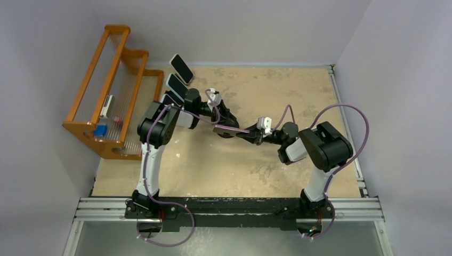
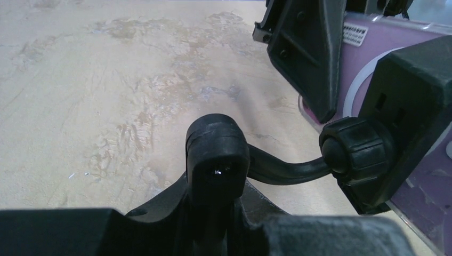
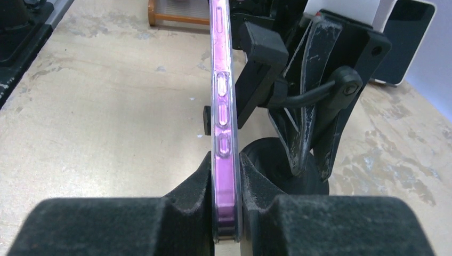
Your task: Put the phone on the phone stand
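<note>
The purple-backed phone [image 3: 223, 173] points away edge-on in the right wrist view, with my right gripper shut on its near end. The left wrist view catches part of the phone's back [image 2: 362, 93] behind the stand's square head [image 2: 413, 114]. My left gripper is shut on the black phone stand's post [image 2: 217, 152]. A round base [image 3: 274, 160] stands below on the table. Phone and stand head are side by side at close range; whether they touch I cannot tell. From above, the phone [image 1: 229, 129] covers part of the base.
Several other phones lean on stands at the back left, one of them dark-screened [image 1: 182, 69]. A wooden shelf [image 1: 110, 80] with small items is at the left. Free tabletop [image 1: 224, 173] lies in front of the grippers.
</note>
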